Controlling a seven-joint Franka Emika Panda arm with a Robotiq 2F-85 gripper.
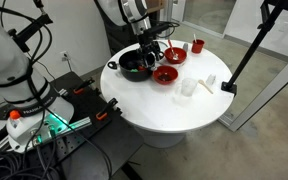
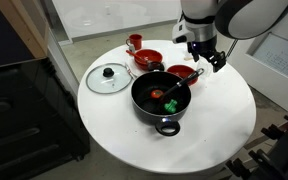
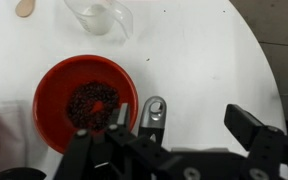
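My gripper [image 2: 206, 57] is open above the table beside the black pot [image 2: 144, 104]. In the wrist view, the silver end of a utensil handle [image 3: 155, 118], with a hole in it, shows between the spread fingers; contact cannot be made out. The handle [image 2: 190, 77] slants up out of the pot, its lower part dark. Inside the pot lie a red item [image 2: 157, 94] and a green item [image 2: 171, 106]. Close to the pot and gripper stands a red bowl [image 3: 51, 103] with dark bean-like pieces [image 3: 92, 105].
A glass lid [image 2: 107, 79] lies on the white table left of the pot. Red cookware [image 1: 175, 54] and a red mug [image 1: 197, 46] stand farther back. A clear measuring cup [image 3: 96, 18] is beyond the bowl. The table front [image 1: 169, 115] is clear.
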